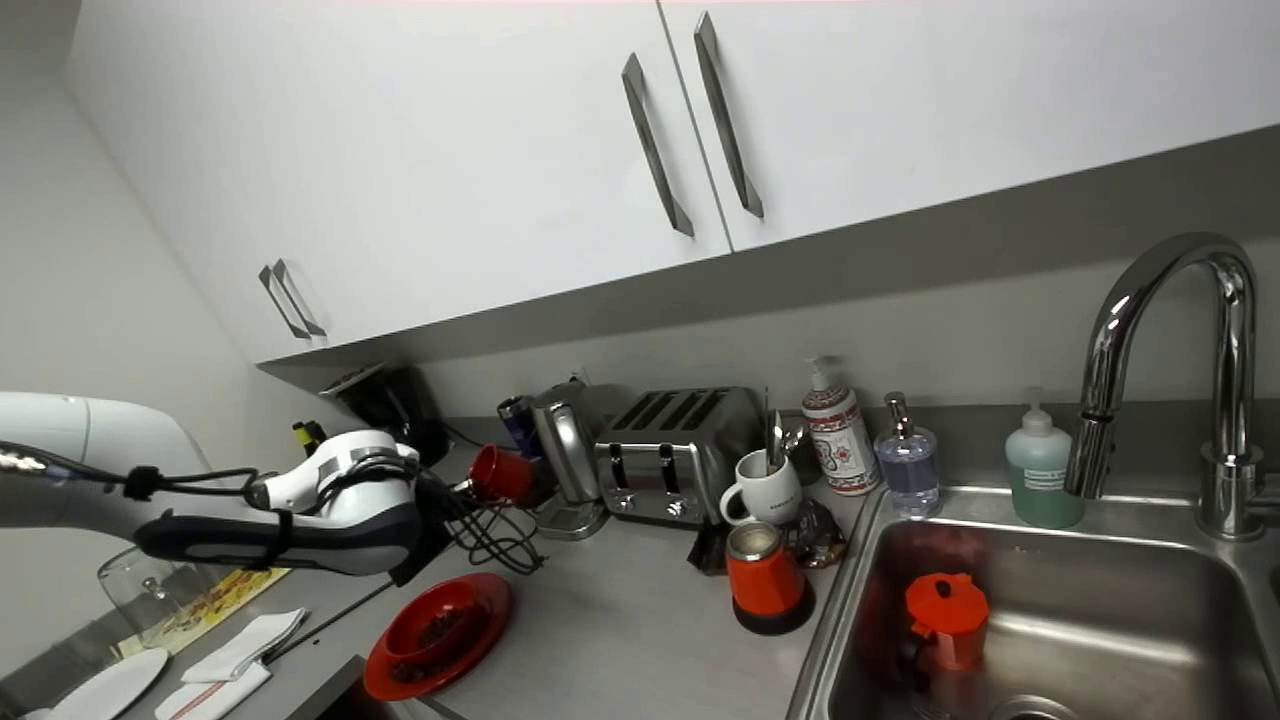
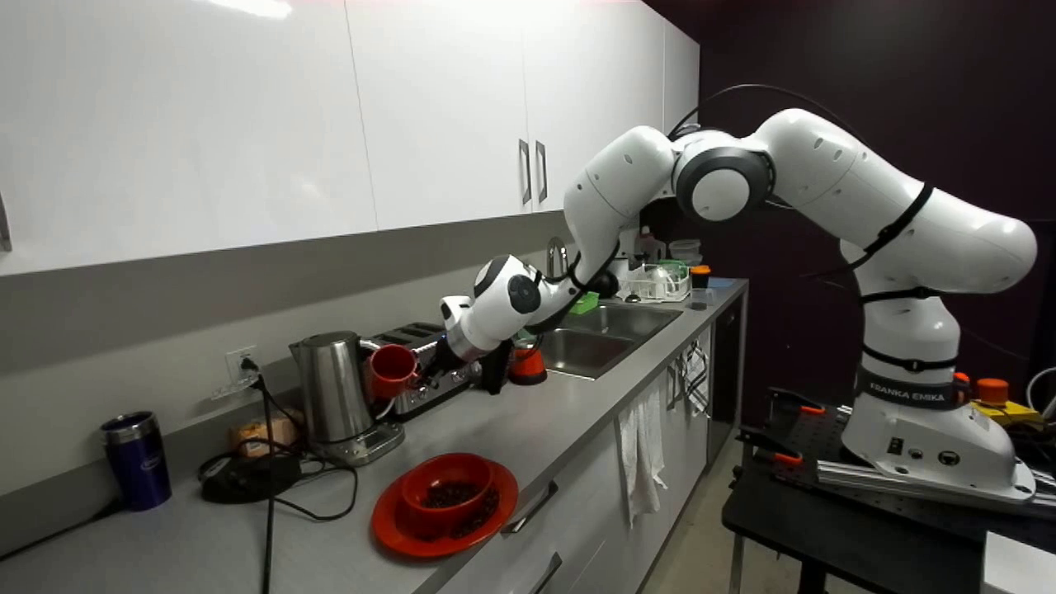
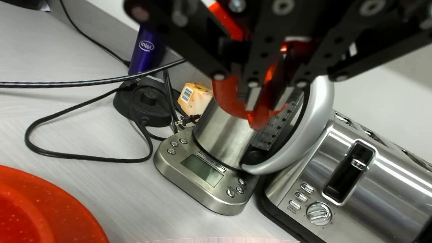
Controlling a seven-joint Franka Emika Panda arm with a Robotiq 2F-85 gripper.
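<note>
A red mug (image 2: 393, 365) is held in the air above the counter, tilted, with its opening turned away from the arm. My gripper is shut on the mug, apparently at its handle. In the wrist view, the red mug (image 3: 229, 97) is partly hidden behind the black fingers and overlaps the steel kettle. Exterior view 1 shows the mug (image 1: 501, 476) near the kettle, right of the arm's end. On the counter below, a red bowl (image 2: 450, 492) with dark bits inside rests on a red plate (image 2: 393, 525).
A steel kettle (image 2: 332, 386) on its base and a toaster (image 1: 684, 450) stand along the wall. Black cables (image 3: 87, 159) lie beside a purple tumbler (image 2: 137, 465). An orange-red pot base (image 1: 765, 582) stands near the sink (image 1: 1128, 612). The counter's middle is mostly clear.
</note>
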